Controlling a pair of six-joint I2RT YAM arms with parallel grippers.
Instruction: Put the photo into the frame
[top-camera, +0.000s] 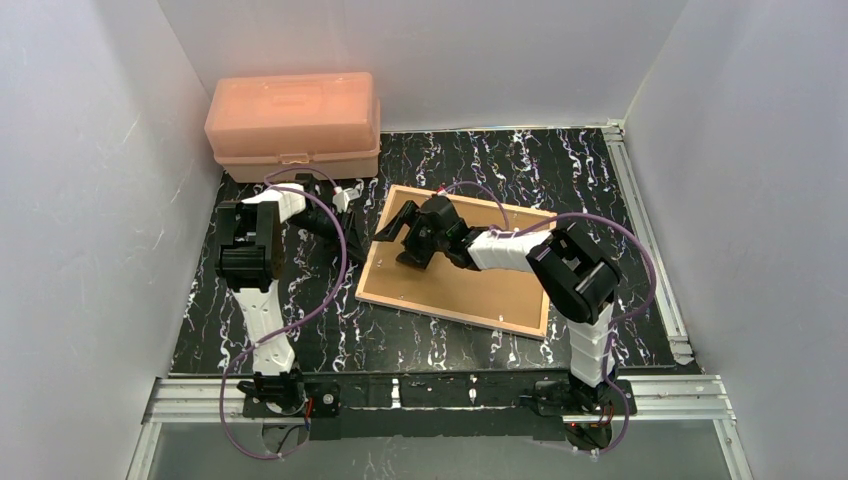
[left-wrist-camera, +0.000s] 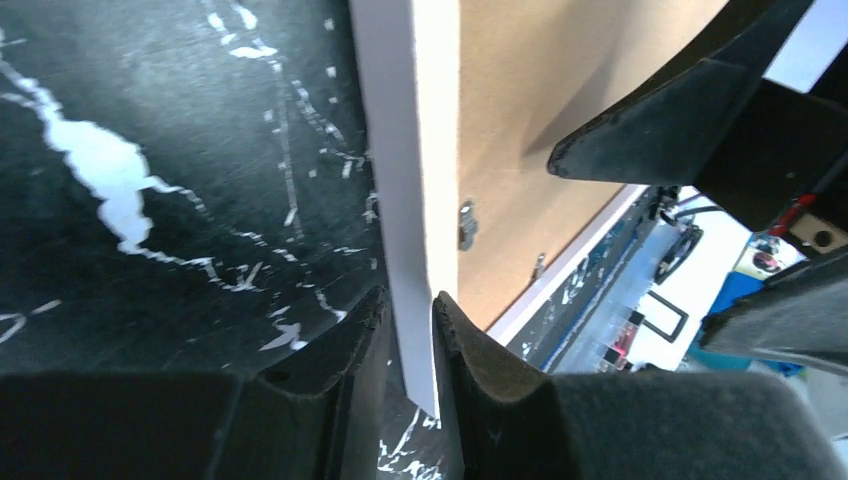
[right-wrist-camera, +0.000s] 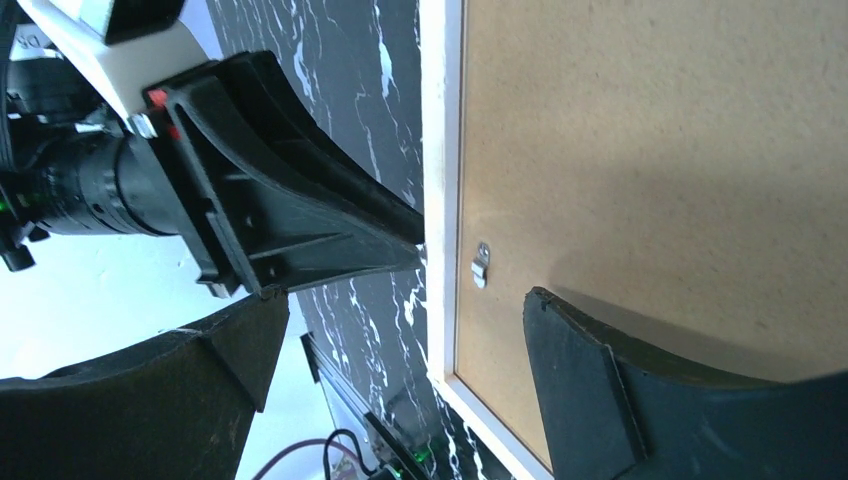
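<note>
The wooden frame (top-camera: 452, 316) lies flat on the dark marbled table, its brown backing board (top-camera: 400, 280) facing up. A small metal clip (right-wrist-camera: 481, 265) sits on the board by the left edge. My left gripper is shut at the outer left side of the frame, its fingertips by the rim, which shows between its fingers. Over the left half of the board, my right gripper hangs open and empty, one finger to each side of the clip's column in its wrist view. No separate photo can be seen.
An orange translucent toolbox (top-camera: 290, 120) stands at the back left. Grey walls (top-camera: 760, 180) close off the sides. Bare table (top-camera: 600, 290) lies to the right of the frame. Both arms are close together near the frame's left edge.
</note>
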